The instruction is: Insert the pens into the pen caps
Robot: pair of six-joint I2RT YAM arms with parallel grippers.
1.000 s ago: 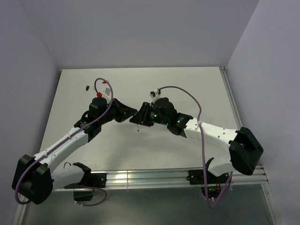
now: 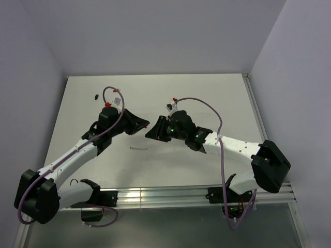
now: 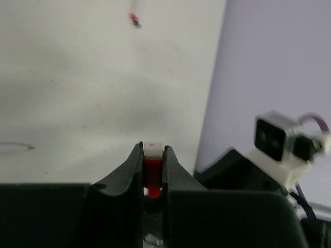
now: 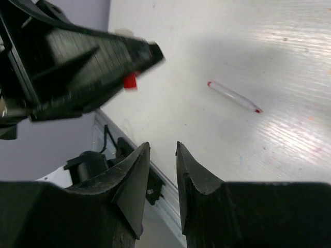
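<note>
My left gripper is shut on a small red piece with a whitish end, which looks like a pen cap (image 3: 153,173). Its red end also pokes out of the left fingers in the right wrist view. To the right of it in the top view, my right gripper (image 2: 151,137) stands part open, a short gap from the left one; in the right wrist view nothing is between its fingers. A slim pale pen (image 4: 234,96) with red ends lies flat on the table, seen in the top view (image 2: 138,148) just below the left gripper.
At the back left of the table lie a small black piece (image 2: 96,96) and a red one (image 2: 116,90). In the left wrist view, a pale object with a red and dark end (image 3: 135,20) shows at the top. The table's right side is clear.
A second ago the grippers met, with a pale, red-tipped pen below their fingertips. Now they are slightly apart, the right one's fingers are empty, and a pen lies lower left on the table.
</note>
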